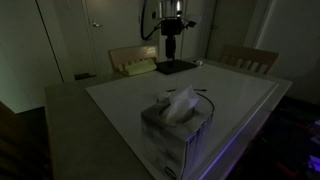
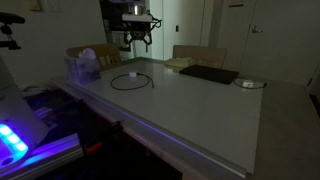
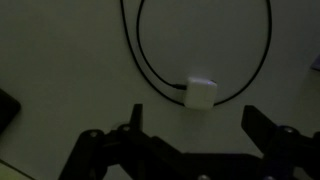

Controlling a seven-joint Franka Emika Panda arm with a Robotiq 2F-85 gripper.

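Open and empty, my gripper hangs above the white table. Beyond its fingertips in the wrist view is a small white block [image 3: 200,93], with a thin black cable [image 3: 150,68] running to it and curving round it. Exterior view 2 shows the white block [image 2: 132,74] lying on the table beside the looped cable [image 2: 116,85], with the gripper [image 2: 138,44] up in the air behind. In exterior view 1 the gripper [image 1: 170,58] appears over the table's far part; the white block cannot be made out there.
A tissue box [image 1: 172,140] stands at the table's near edge in exterior view 1. Toward the far side lie a black tray [image 2: 209,74] and a folded yellowish cloth [image 2: 180,63]. Wooden chairs [image 1: 248,60] stand round the table. Much of the white tabletop [image 2: 190,115] is bare.
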